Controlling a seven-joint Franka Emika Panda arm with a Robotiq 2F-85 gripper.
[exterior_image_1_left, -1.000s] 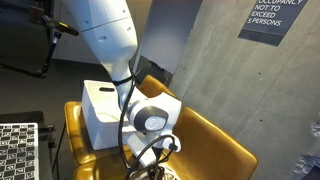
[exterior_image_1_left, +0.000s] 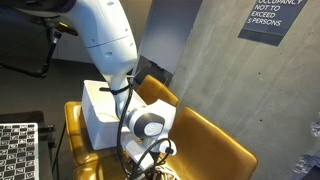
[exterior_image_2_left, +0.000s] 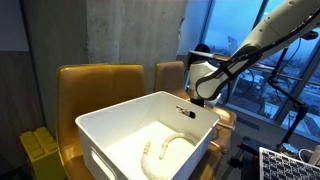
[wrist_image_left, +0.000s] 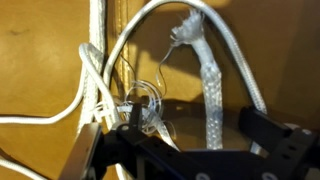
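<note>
My gripper stands open low over the tan seat, its two dark fingers well apart. Between them runs a thick white braided rope (wrist_image_left: 211, 90) with a frayed end; the fingers do not close on it. Thinner white cords (wrist_image_left: 95, 70) lie to the left in the wrist view, partly tangled, with loose clear strands beside them. One cord (wrist_image_left: 232, 45) arches over the rope and passes near the right finger. In exterior view 1 the gripper (exterior_image_1_left: 150, 167) is small and dark against pale cord on the seat.
A white box (exterior_image_1_left: 98, 118) stands on the seats beside the arm. White rope (exterior_image_2_left: 152, 155) lies inside it, and a dark oblong patch (exterior_image_2_left: 185, 112) shows on its inner wall. Tan backrests (exterior_image_1_left: 205, 140) rise behind the arm. Yellow blocks (exterior_image_2_left: 40, 155) stand at far left.
The arm's white wrist has come down slightly toward the seat. In exterior view 1 the box has stayed in place.
</note>
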